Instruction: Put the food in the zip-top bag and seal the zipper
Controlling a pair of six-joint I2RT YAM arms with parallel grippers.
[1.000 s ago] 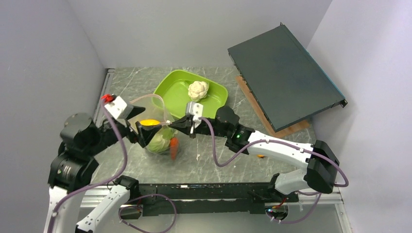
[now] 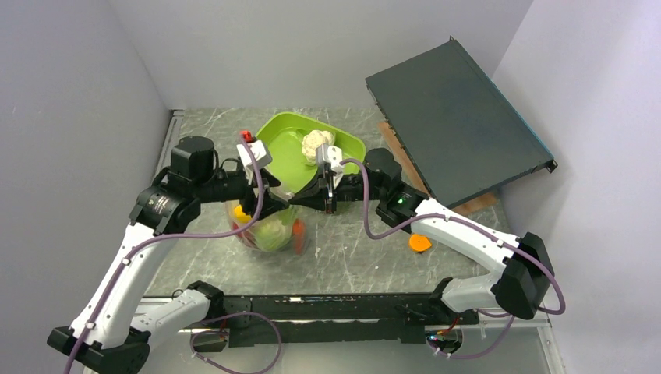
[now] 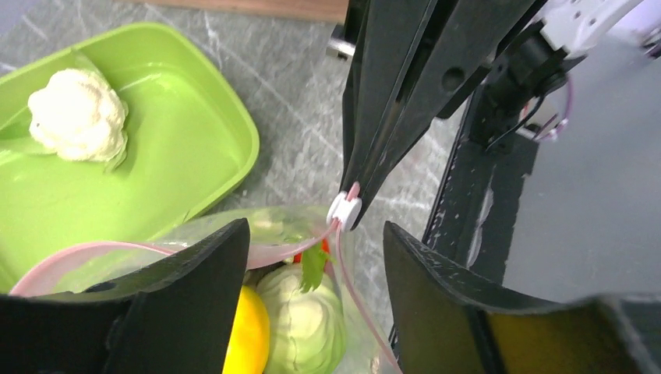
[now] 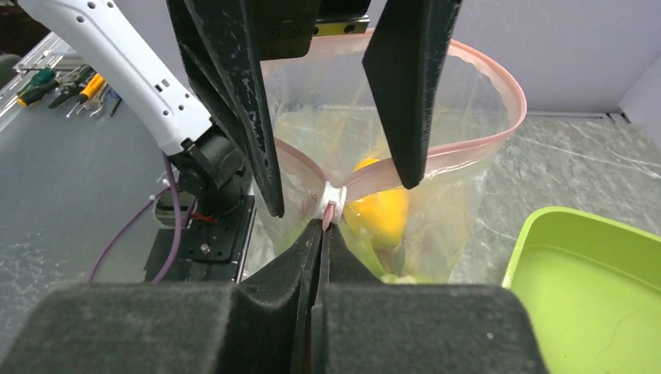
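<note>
The clear zip top bag (image 2: 248, 234) stands with its pink-edged mouth gaping. Inside are a yellow item (image 3: 248, 331), a pale green cabbage (image 2: 273, 233) and an orange piece (image 2: 298, 234). A white slider (image 4: 332, 201) sits on the pink zipper track, its small pink tab pinched at the tips of my shut right gripper. My left gripper is open, its fingers spread to either side of the track beside the slider. Nothing is clamped between them. A white cauliflower (image 2: 317, 146) lies in the green bin (image 2: 278, 134).
A large dark panel (image 2: 460, 121) leans at the back right over a wooden strip (image 2: 399, 153). An orange round object (image 2: 419, 243) lies on the counter at right. Bare counter (image 2: 351, 269) shows at front centre.
Both arms have shifted to the right, the left farther than the right. The slider and the bag's mouth have moved right too, and the left gripper now covers more of the bag.
</note>
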